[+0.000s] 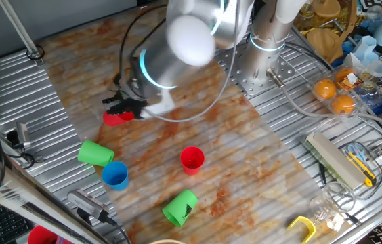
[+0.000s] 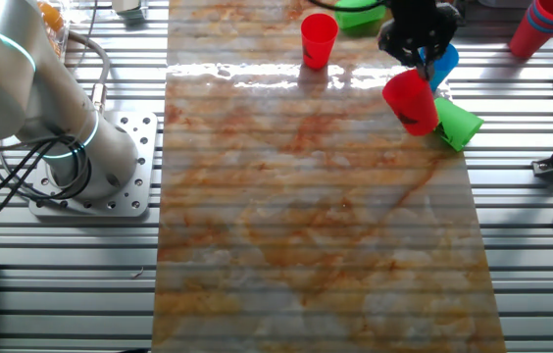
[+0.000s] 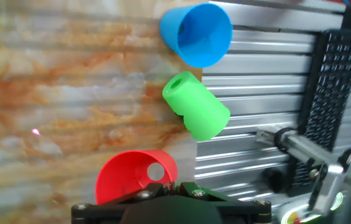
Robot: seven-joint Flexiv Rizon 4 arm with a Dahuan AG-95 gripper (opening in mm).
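Note:
A red cup (image 1: 118, 118) hangs tilted at the tip of my gripper (image 1: 115, 107), which looks shut on its wall. Exterior view 2 shows the same cup (image 2: 410, 102) just below the dark gripper (image 2: 422, 65). From the wrist, the cup's open mouth and a round hole in its base show, with the cup (image 3: 116, 177) left of and against the closed-together fingers of the gripper. Part of its wall is hidden by them. On its side lies a green cup (image 3: 197, 107), and beyond it stands a blue cup (image 3: 203, 37).
A second red cup (image 1: 192, 160) stands upright mid-board, and another green cup (image 1: 179, 208) lies near the front. Metal slats (image 3: 256, 93) and a keyboard (image 3: 331, 93) flank the marbled board. Much of the board (image 2: 306, 245) is bare.

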